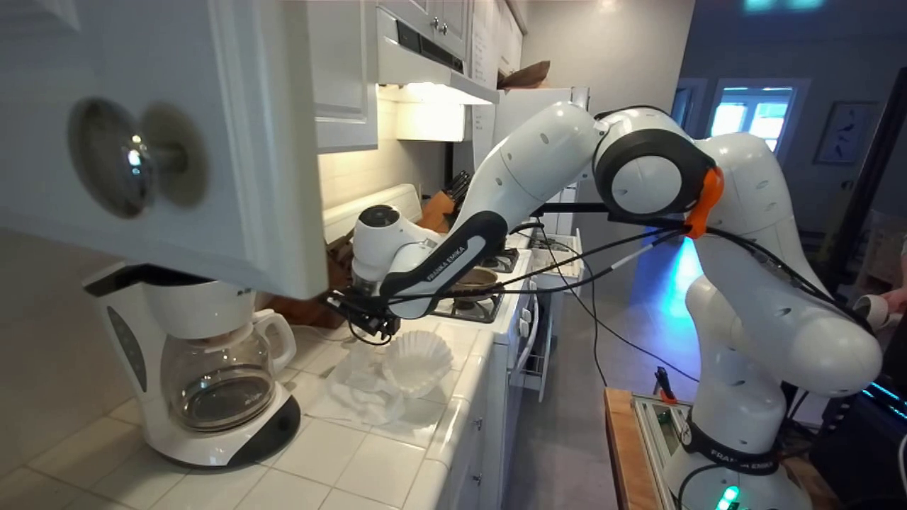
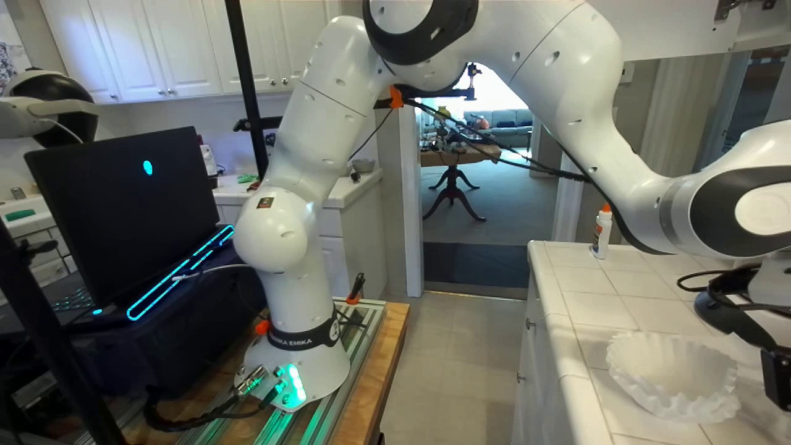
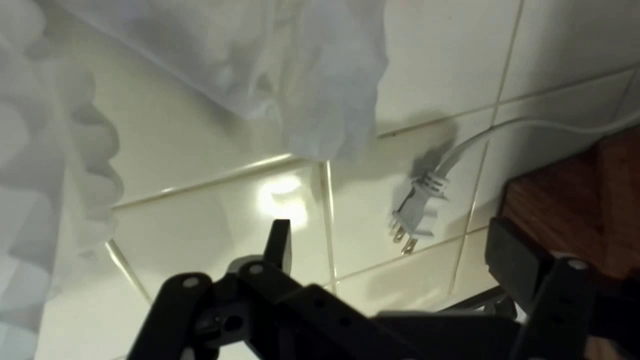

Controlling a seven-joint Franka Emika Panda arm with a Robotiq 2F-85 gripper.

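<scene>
My gripper stands open over the tiled counter, with nothing between its widely parted fingers. In the wrist view, a white plug [image 3: 420,204] with bare metal prongs lies on the tiles, beyond the fingertips and between their lines; its cord trails to the right. Crumpled thin white material [image 3: 324,78], paper or cloth, lies farther up. At the left edge is the scalloped rim of a white fluted paper filter [image 3: 36,180]. In exterior view 1 my gripper [image 1: 367,318] hangs just behind the filter [image 1: 417,364] and the crumpled material [image 1: 361,395].
A white coffee maker [image 1: 208,365] with a glass carafe stands on the near counter. The open cabinet door [image 1: 255,102] hangs above it. A brown wooden block [image 3: 564,198] lies close to the right finger. Glue [image 2: 602,231] stands on the counter's other end; the tiles between are mostly clear.
</scene>
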